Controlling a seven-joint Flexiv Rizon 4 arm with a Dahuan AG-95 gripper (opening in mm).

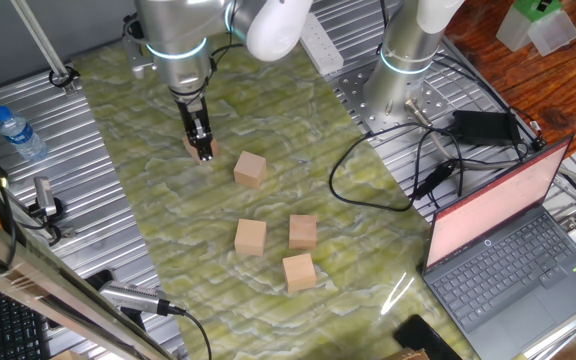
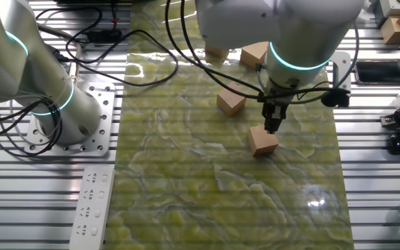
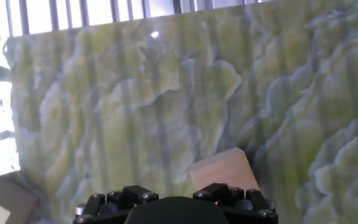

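Observation:
Several plain wooden cubes lie on the green marbled mat [image 1: 268,325]. My gripper [image 1: 204,156] points down at the cube farthest back [image 1: 190,146], partly covering it in exterior view 1. In exterior view 2 the black fingertips [image 2: 272,126] overlap the back edge of that same cube [image 2: 262,142]. The wrist view has a cube [image 3: 227,172] just beyond the right finger, off-centre and partly cut off by it. How far apart the fingers stand is unclear. A second cube [image 1: 250,170] sits close by; three more, including a nearer one [image 1: 299,272], form a loose group.
A laptop [image 1: 508,270] stands at the right, with a dark phone-like object [image 1: 423,338] by the mat's front edge. A black cable [image 1: 346,190] loops onto the mat. Behind the arm's base lies a power strip [image 1: 320,44]. The mat's left side is mostly clear.

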